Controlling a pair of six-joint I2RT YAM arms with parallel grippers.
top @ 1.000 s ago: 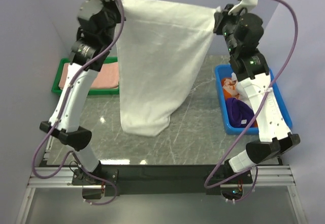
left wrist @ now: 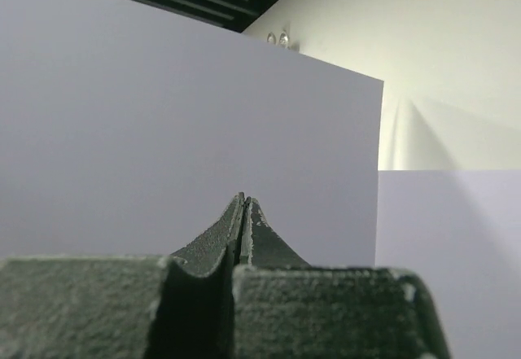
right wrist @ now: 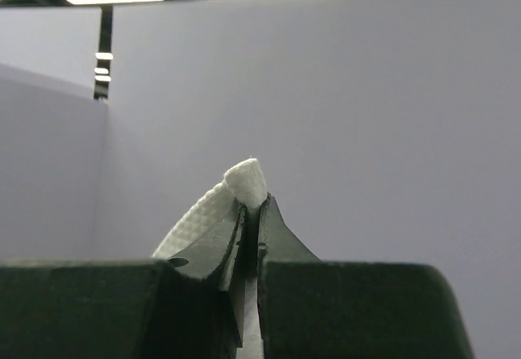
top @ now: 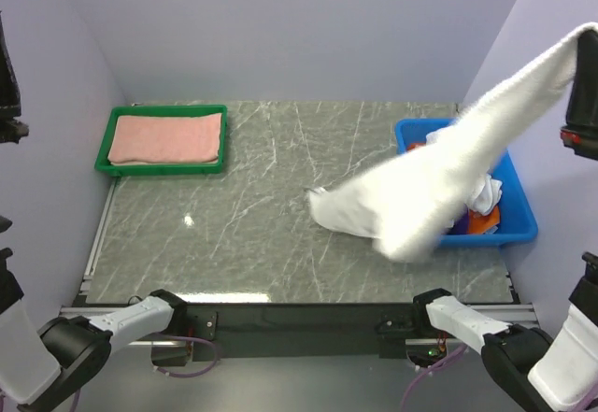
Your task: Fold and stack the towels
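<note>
A white towel slants across the top view, blurred, from the right edge down over the blue bin to the table. In the right wrist view, my right gripper is shut on a corner of the white towel, which pokes up past the fingertips. My left gripper is shut, and no cloth shows between its fingers. A folded pink towel lies flat in the green tray at the back left.
The blue bin at the right holds more cloths, partly hidden behind the hanging towel; an orange cloth shows among them. The grey marble table is bare in its middle and left. Walls stand close on both sides.
The towel was spread between both grippers; now it hangs from the right one only, swung to the right. Both arms have moved far apart to the sides of the top view.
</note>
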